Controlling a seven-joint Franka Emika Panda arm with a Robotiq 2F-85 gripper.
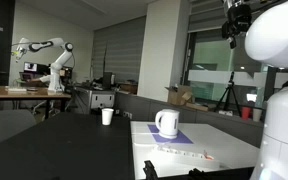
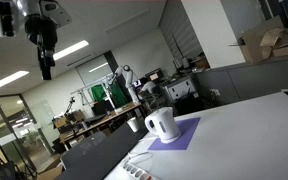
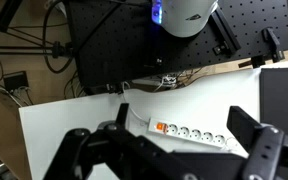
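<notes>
My gripper is open, its dark fingers (image 3: 248, 131) set wide apart in the wrist view with nothing held between them. A white power strip (image 3: 194, 134) shows through that gap, far below on the white table. In the first exterior view the gripper (image 1: 234, 30) hangs high at the upper right, well above the table. A white kettle (image 1: 167, 122) stands upright on a purple mat (image 1: 191, 133). The second exterior view has the same kettle (image 2: 163, 124) on its mat (image 2: 183, 133), with the gripper (image 2: 46, 58) high at the upper left.
A white cup (image 1: 107, 116) stands left of the kettle, on or behind a dark surface (image 1: 59, 145). The power strip (image 1: 187, 152) lies near the table's front edge, its cord beside it. White tabletop (image 2: 239, 135) right of the mat is clear. Another robot arm (image 1: 46, 47) stands in the background.
</notes>
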